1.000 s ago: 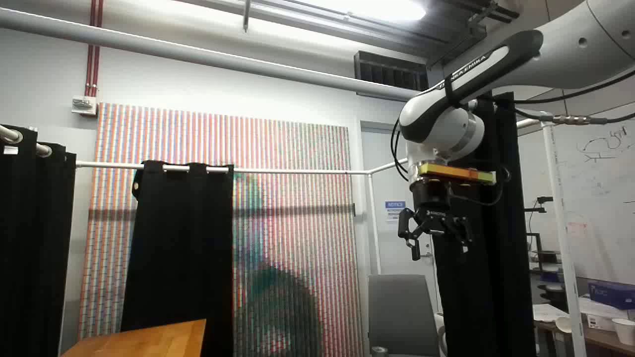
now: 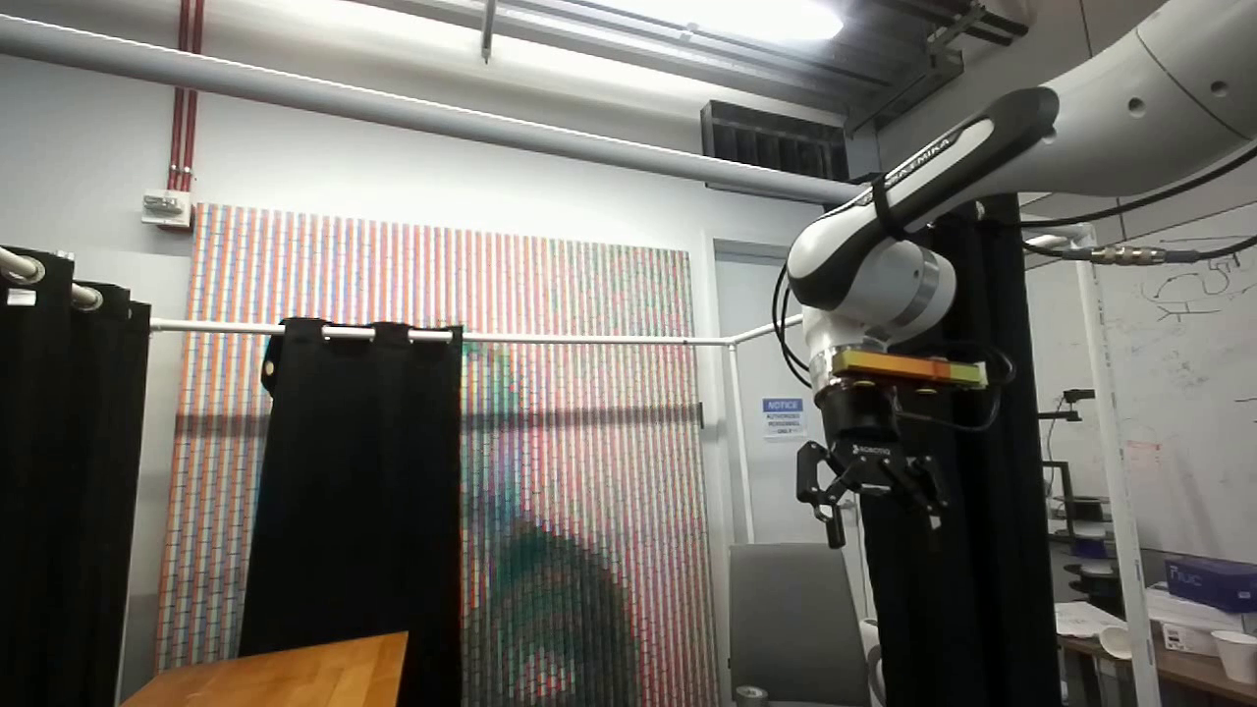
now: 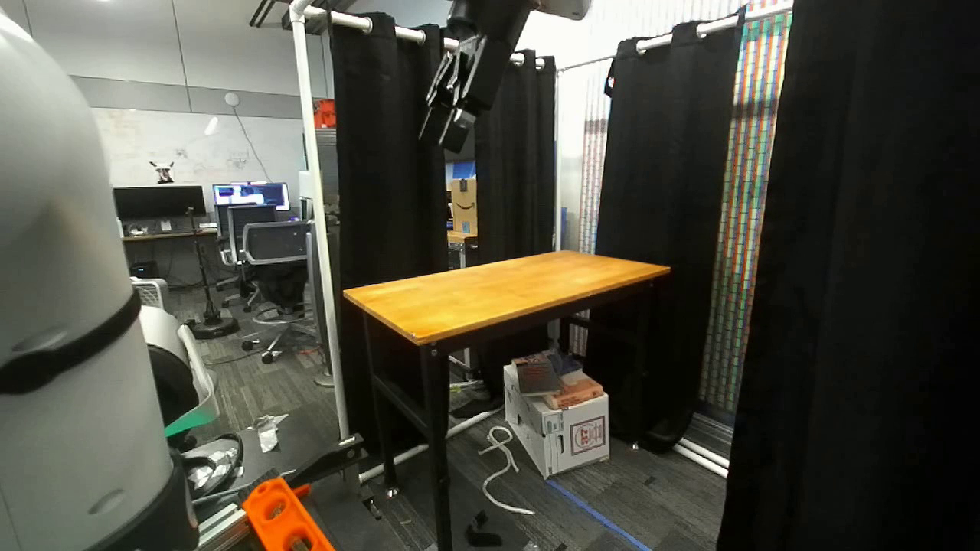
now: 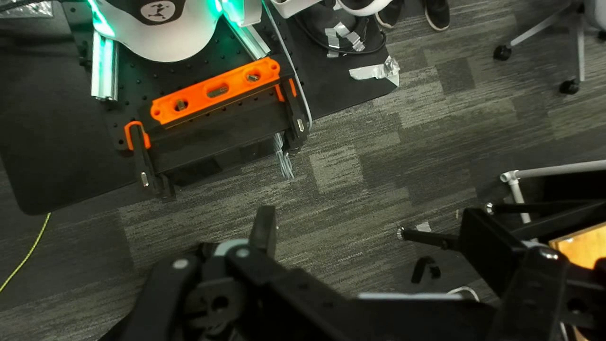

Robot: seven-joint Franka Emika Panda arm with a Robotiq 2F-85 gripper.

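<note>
My gripper (image 2: 886,525) hangs high in the air at the right of exterior view 1, fingers pointing down. Its two fingers stand well apart, so it is open, and nothing shows between them. From exterior view 2, the same gripper (image 3: 442,134) appears at the top, above the floor beside a wooden table (image 3: 514,286) whose top is bare. In the wrist view, one black finger (image 4: 264,230) shows at lower centre and the other is farther right, with carpet floor visible between them.
Below the table, a white box (image 3: 560,441) bears several items, with a white rope (image 3: 498,473) beside it. An orange part (image 4: 216,91) is fixed near the robot's base. Black curtains (image 3: 671,165) and white poles (image 3: 321,229) surround the table.
Over the last second my gripper has come down a little and shifted slightly right in exterior view 1. Its fingers remain apart.
</note>
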